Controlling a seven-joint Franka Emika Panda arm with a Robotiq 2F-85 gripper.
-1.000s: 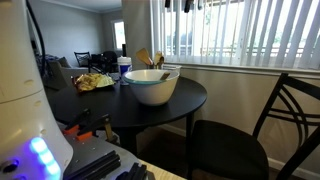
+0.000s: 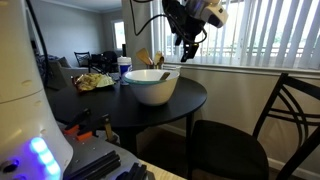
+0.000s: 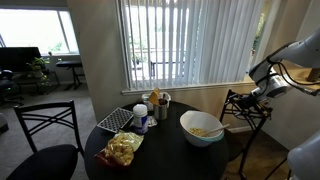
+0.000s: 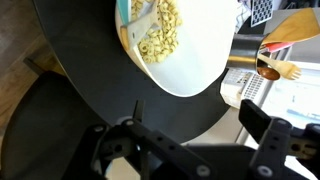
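Note:
A large white bowl stands near the edge of the dark round table. Small pale yellow pieces, perhaps pasta or cereal, lie inside it, as the wrist view shows. A light-coloured utensil rests in the bowl among them, its handle against the rim. Above and to the right of the bowl in exterior view 1 hangs my gripper, apart from it. Its two dark fingers stand wide apart in the wrist view, with nothing between them. That view has the bowl beyond the fingers, towards the top.
Behind the bowl stand a holder with wooden utensils, a white bottle and a rack. A crumpled yellow bag lies on the table's left. Black chairs stand around the table, and the bowl is on its right side.
In exterior view 1 my gripper has come down from the top edge of the picture to lower above the table. The bowl has not moved.

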